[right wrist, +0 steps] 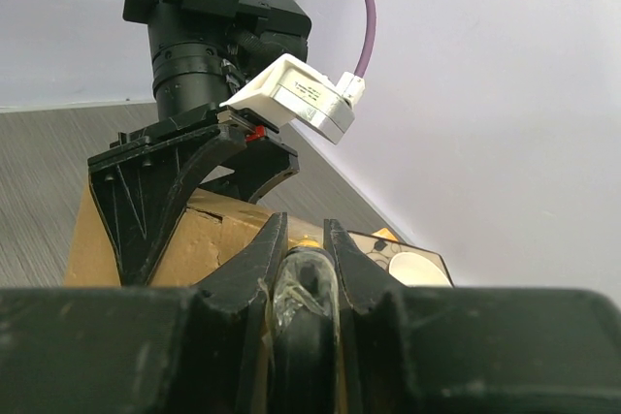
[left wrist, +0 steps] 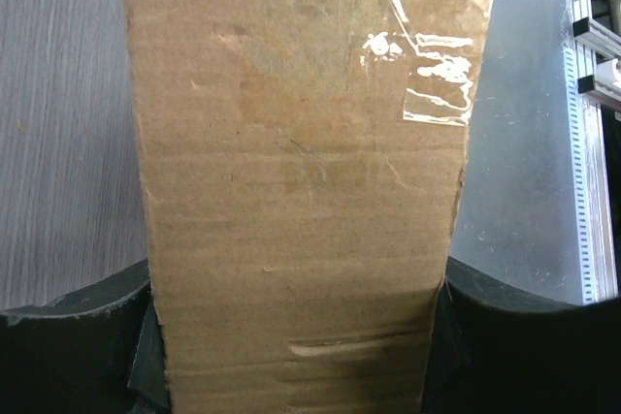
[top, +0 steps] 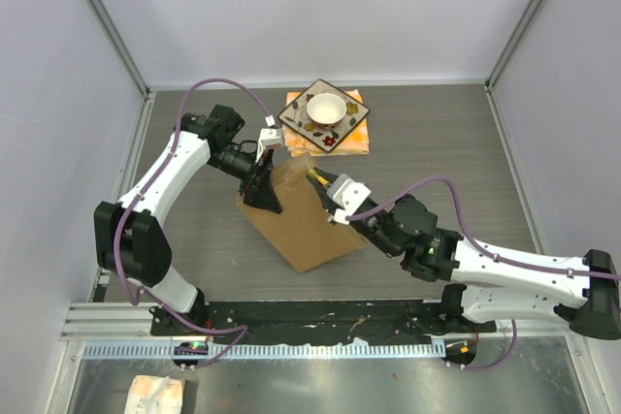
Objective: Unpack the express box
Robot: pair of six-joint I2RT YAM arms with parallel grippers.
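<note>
The cardboard box (top: 296, 227) stands tilted at the middle of the work surface, with tape on its narrow side (left wrist: 301, 191). My left gripper (top: 260, 181) is shut on the box, which fills the space between its fingers in the left wrist view. My right gripper (top: 320, 179) is at the box's upper edge, shut on a yellow-handled tool (right wrist: 306, 273); the rest of the tool is dark and mostly hidden between the fingers, so its type is unclear.
A patterned square tray (top: 299, 114) with a white bowl (top: 326, 107) sits on an orange cloth (top: 354, 145) at the back. Grey surface is free at right and left. White walls bound the area. A folded cloth (top: 155, 399) lies beyond the front rail.
</note>
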